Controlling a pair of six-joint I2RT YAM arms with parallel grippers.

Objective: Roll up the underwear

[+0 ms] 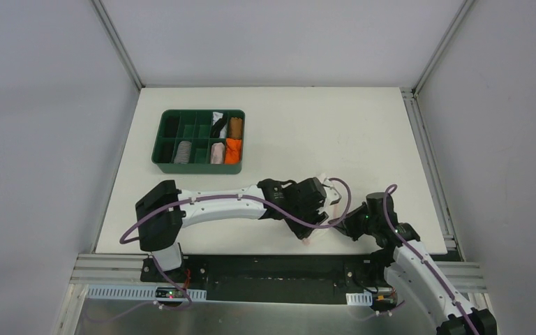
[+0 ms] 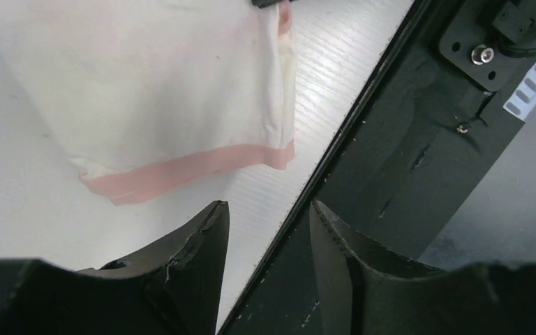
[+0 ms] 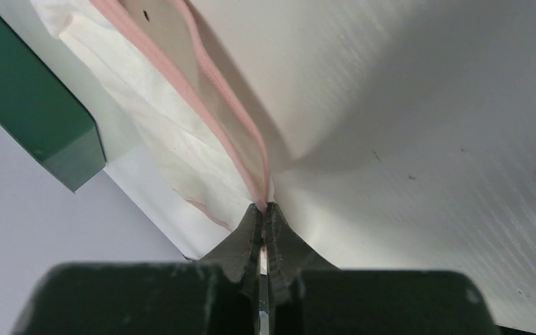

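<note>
The underwear, cream cloth with pink bands, lies under the arms near the table's front edge in the top view, mostly hidden. In the left wrist view the cloth (image 2: 153, 91) is spread in one broad panel, its pink lower edge slightly curled. My left gripper hovers beside that edge, part open, nothing between its fingers. A dark fingertip of the other gripper touches the cloth at the upper right. In the right wrist view the fingers of my right gripper are shut on the gathered pink band (image 3: 202, 105), which rises in a fold.
A green divided box (image 1: 199, 168) holding several rolled garments stands at the back left. Bare white table (image 1: 307, 125) stretches behind the arms. Close in front of the cloth runs the table's front edge, with a dark strip (image 1: 279, 276) beyond it.
</note>
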